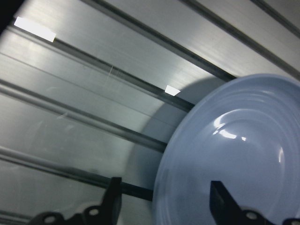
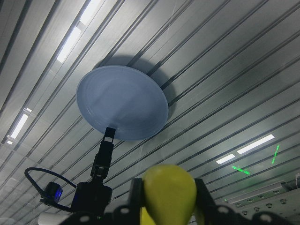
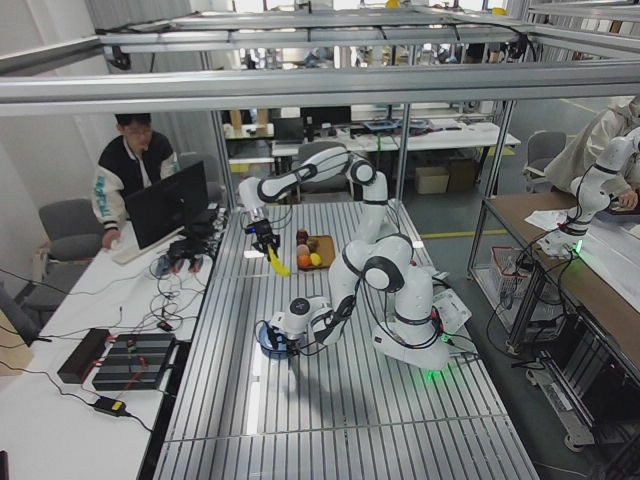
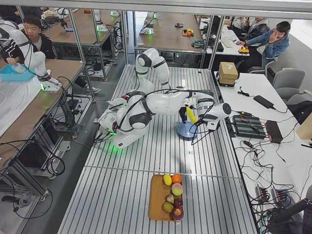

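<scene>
A blue plate (image 4: 186,130) rests on the slatted table. My left gripper stands open over the plate's rim, one finger outside and one inside; whether it touches is unclear. In the right wrist view it appears at the plate's edge (image 2: 140,129). My right gripper is shut on a yellow banana (image 3: 278,262), held in the air on the far side of the plate in the camera left view.
A wooden tray (image 4: 157,200) of assorted fruit sits beyond the banana in the camera left view. Arm bases occupy one long side of the table. Bare slats surround the plate. A monitor and cables cover the side desk.
</scene>
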